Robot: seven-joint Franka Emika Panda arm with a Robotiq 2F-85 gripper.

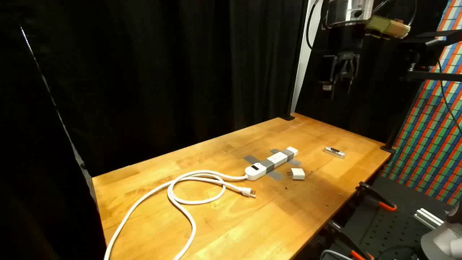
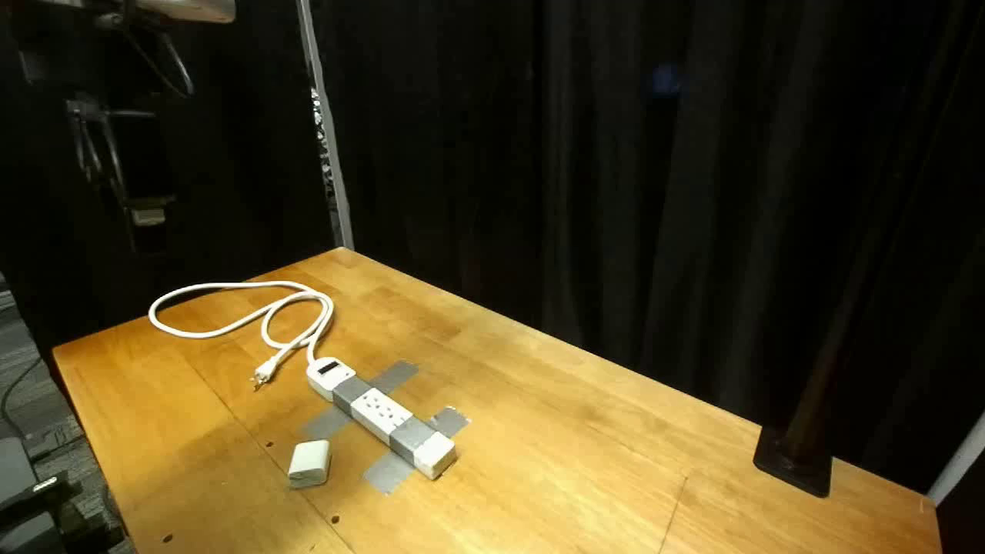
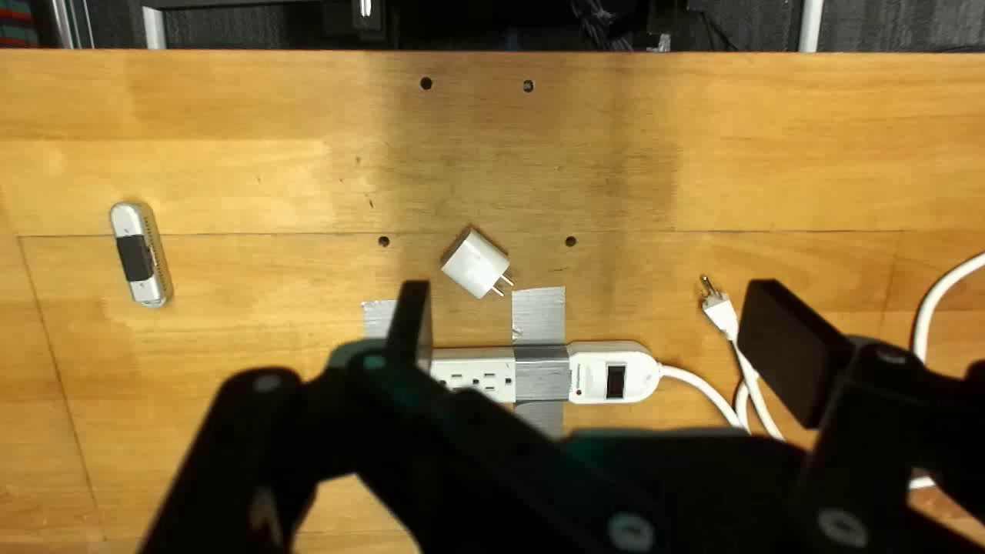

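High above the table, my gripper is open, its two black fingers wide apart with nothing between them. Exterior view 1 has the gripper hanging at the upper right, well clear of the tabletop. A white power adapter lies on its side on the wood, two metal prongs pointing toward the power strip. The white power strip is held to the table by grey tape; in the wrist view, my gripper covers part of it. Its outlets face up and appear empty.
The strip's white cord loops across one end of the table, its loose plug beside the strip. A small silver-and-black object lies apart at the other end. Orange-tipped clamps grip the table edge. Bare wood surrounds the adapter.
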